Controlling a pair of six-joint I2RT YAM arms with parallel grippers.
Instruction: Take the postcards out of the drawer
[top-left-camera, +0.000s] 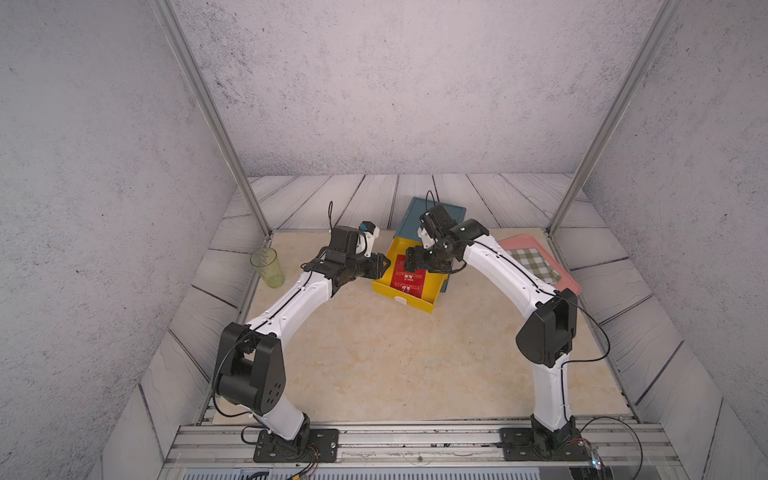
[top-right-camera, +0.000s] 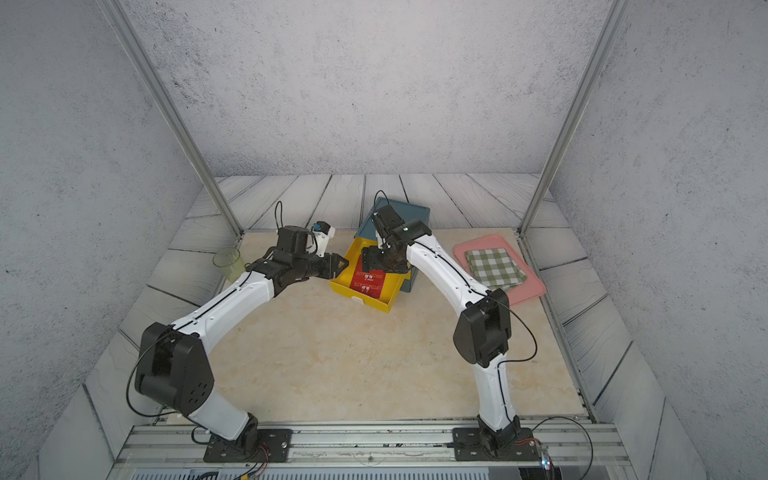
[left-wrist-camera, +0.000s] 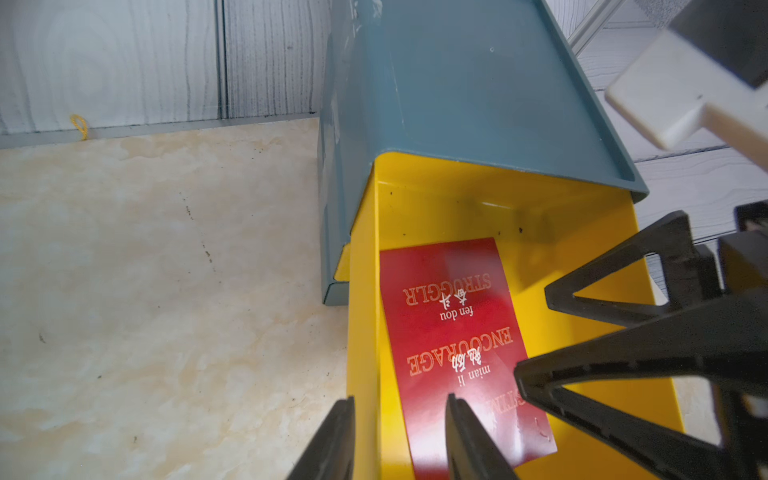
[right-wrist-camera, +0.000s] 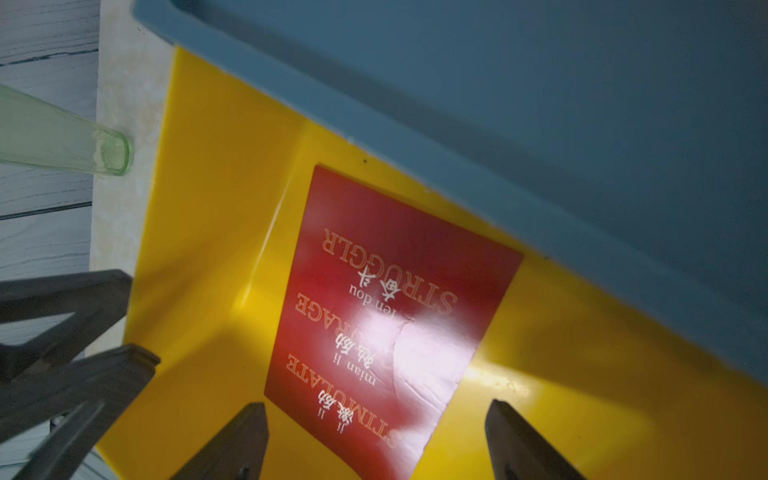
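Red postcards (right-wrist-camera: 376, 336) with gold and white lettering lie flat in a yellow drawer (right-wrist-camera: 200, 176) pulled out of a blue-grey box (left-wrist-camera: 480, 88). In the left wrist view my left gripper is part open at the drawer's left wall, with nothing held. My right gripper is open above the drawer over the postcards, nothing between its fingers. In both top views the two grippers face each other across the drawer, partly hiding it.
A green glass (top-left-camera: 267, 267) stands at the left. A pink tray (top-right-camera: 520, 292) with a checked cloth (top-right-camera: 492, 268) lies at the right. The front of the table is clear.
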